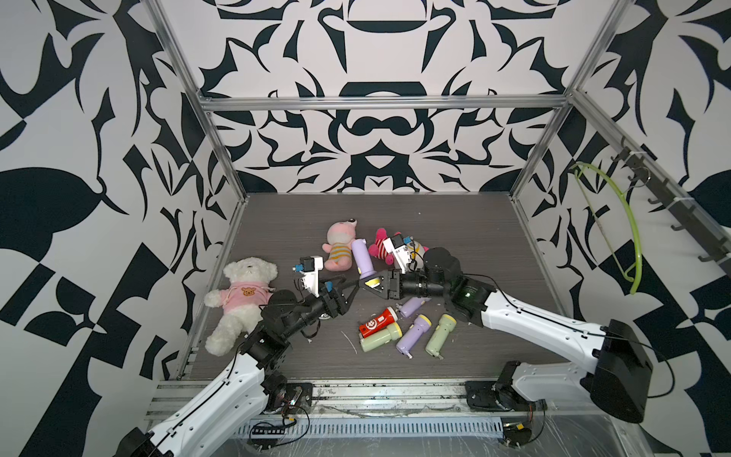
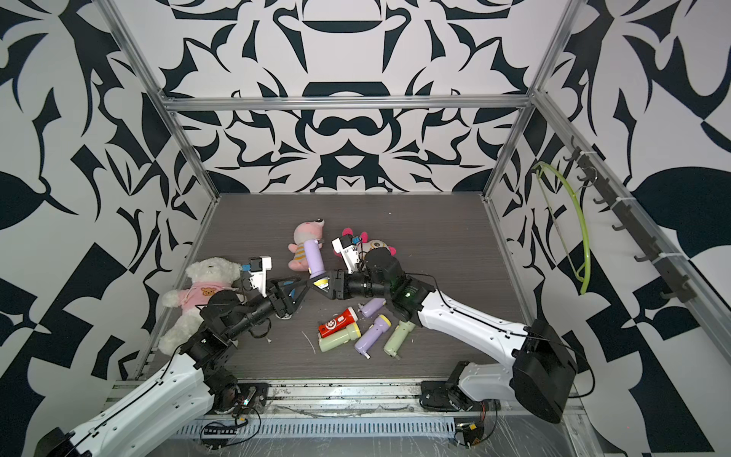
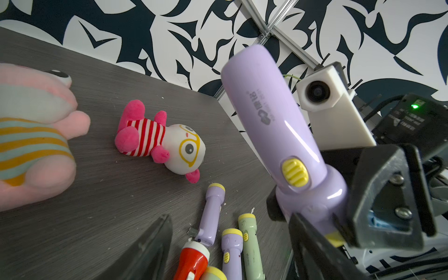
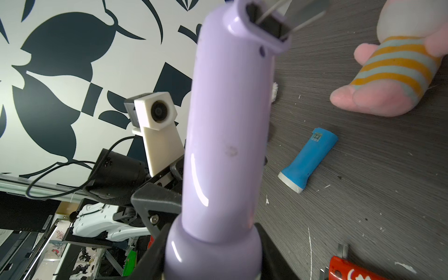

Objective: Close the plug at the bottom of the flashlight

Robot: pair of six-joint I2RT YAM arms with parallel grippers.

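Note:
A purple flashlight [image 1: 363, 257] stands raised and tilted in my right gripper [image 2: 321, 285], which is shut on its yellow-rimmed head; its yellow switch [image 3: 295, 171] faces the left wrist view. In the right wrist view the bottom end of the flashlight [image 4: 252, 25] is uppermost, with prongs of the plug [image 4: 308, 18] sticking out. My left gripper [image 1: 344, 295] is just left of the flashlight, its fingers parted below and beside it in the left wrist view, with flashlights on the table seen between them.
On the table lie a blue flashlight [image 4: 308, 158], a red one [image 1: 377, 322], several purple and green ones [image 1: 441, 335], two pink plush toys [image 3: 158, 144] behind, and a white bear [image 1: 242, 304] at the left. The back of the table is mostly clear.

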